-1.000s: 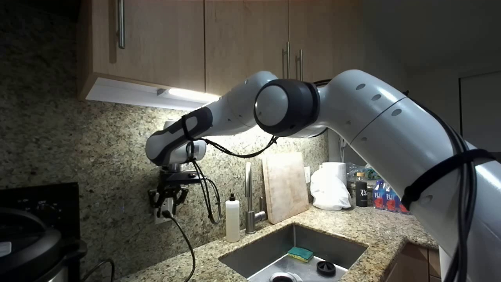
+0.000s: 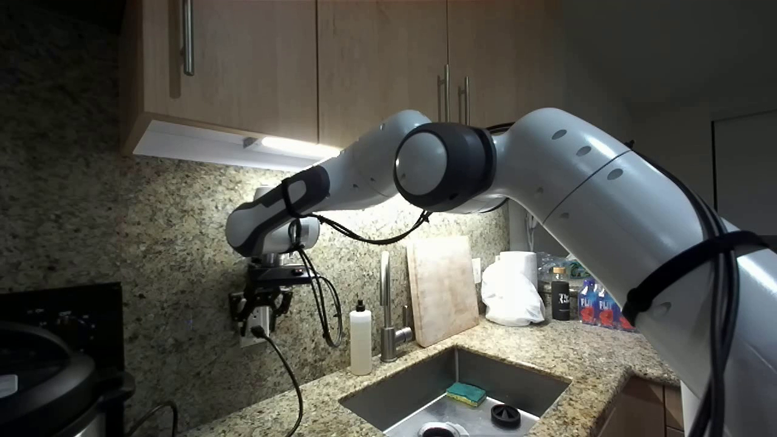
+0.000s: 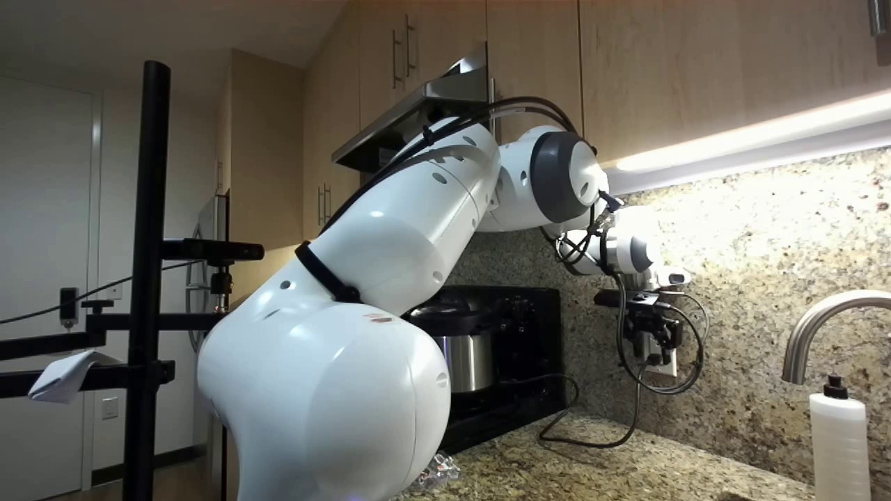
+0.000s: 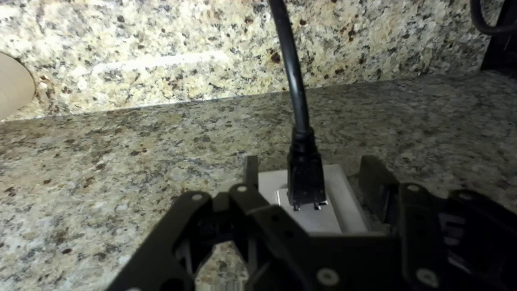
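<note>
A black plug [image 4: 306, 177] on a black cord [image 4: 292, 68] sits at a pale outlet [image 4: 346, 199] in the speckled stone backsplash. How deep its prongs are seated I cannot tell. My gripper is open around the plug, one finger [image 4: 251, 170] to its left and the other [image 4: 374, 175] to its right, with a gap on both sides. In exterior view 1 the gripper [image 2: 260, 306] points down close to the wall, just above the plug [image 2: 258, 332]. Exterior view 2 shows the gripper [image 3: 656, 338] partly hidden by its own cables.
A black and steel cooker [image 3: 468, 355] stands on one side of the outlet. On the other are a white bottle [image 2: 360, 341], the faucet [image 2: 386, 306] and the sink [image 2: 510, 371]. Lit cabinets [image 2: 233, 65] hang above the arm. The counter [image 3: 576, 467] below the outlet is mostly clear.
My fingers look slightly farther apart than a second ago. The arm, plug and cord show no clear movement.
</note>
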